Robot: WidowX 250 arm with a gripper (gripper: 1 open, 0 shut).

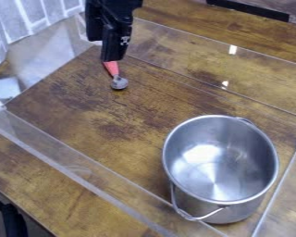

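My dark gripper [108, 48] hangs at the upper left, over the back of the wooden surface; whether its fingers are open or shut is unclear. Just below it lies a utensil with a red handle and small silver head [117, 82], its upper end partly hidden behind the gripper. A large steel pot [221, 162] with a wire handle stands at the front right.
Clear plastic walls [64, 157] border the wooden floor [114, 125] of the workspace. The middle and left of the floor are otherwise bare. Crumpled light material [27, 28] is at the back left.
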